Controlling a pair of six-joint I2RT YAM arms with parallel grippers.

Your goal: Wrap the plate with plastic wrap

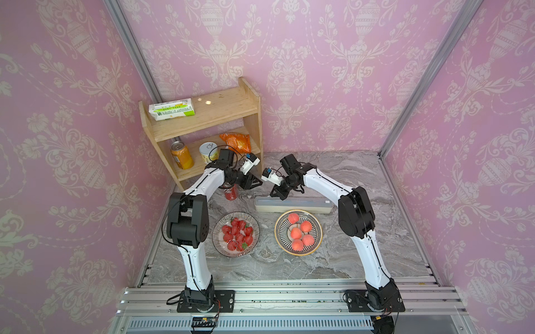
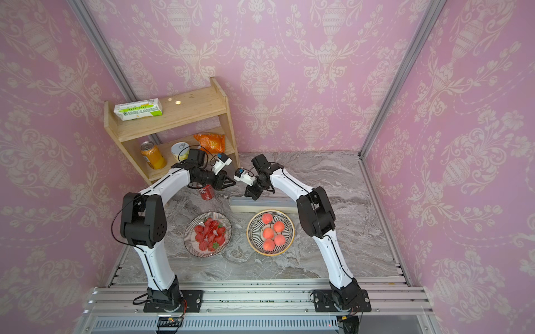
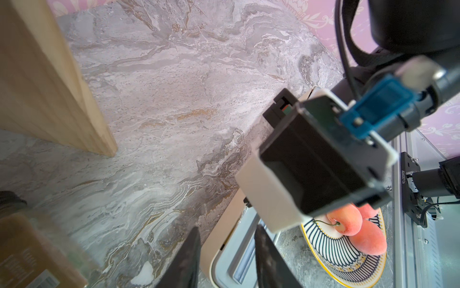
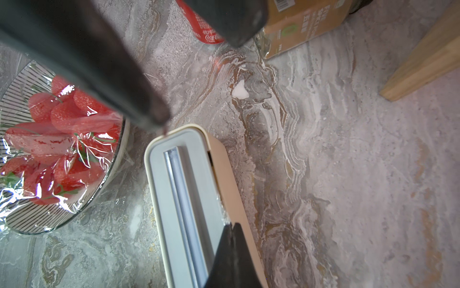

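Observation:
The plastic wrap dispenser (image 1: 295, 208), a long cream box with a grey lid, lies behind the bowls. A little clear film (image 4: 224, 213) shows along its lid's edge in the right wrist view. My right gripper is over that edge, its fingertips pressed together with no film visible between them. My left gripper stands open with empty fingers, left of the right one near the dispenser's left end. The patterned plate with peaches (image 1: 316, 248) is in front of the dispenser, uncovered. Left of it, the strawberry bowl (image 4: 62, 225) has clear film over its top.
A wooden shelf (image 1: 253, 122) stands at the back left with a can, a tin and an orange bag. A red can (image 1: 230, 193) and a brown jar (image 4: 306, 24) are near its foot. The right of the counter is clear.

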